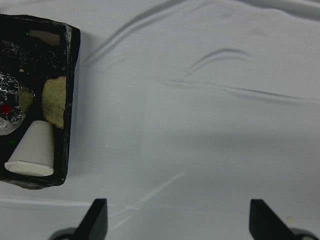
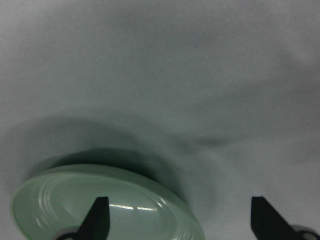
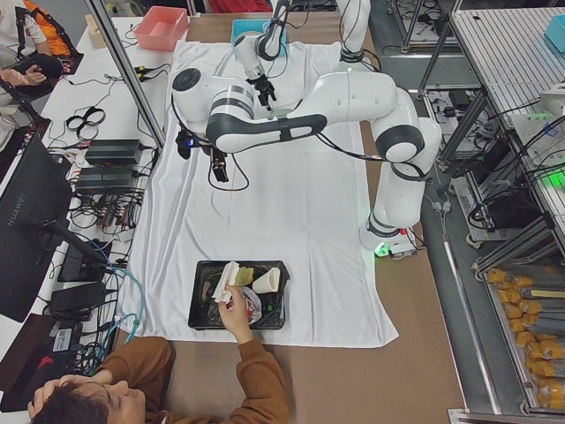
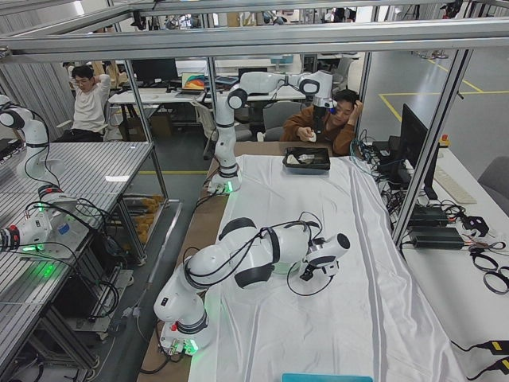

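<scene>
A black tray (image 3: 203, 314) near the front holds a white paper cup (image 1: 32, 150), a yellow-green sponge-like piece (image 1: 54, 100) and a foil item (image 1: 7, 110); a person's hand (image 3: 235, 314) grips a white item over it. My left gripper is open, raised above the white cloth beside the tray, nothing between its fingertips. Over at the far end, my right gripper stands open above a pale green oval dish (image 2: 130, 217), whose rim runs between the fingers.
A blue bin (image 3: 240, 26) sits behind the cloth at the far end. The middle of the cloth (image 3: 282, 212) is clear. Monitors, cables and metal frames line the sides.
</scene>
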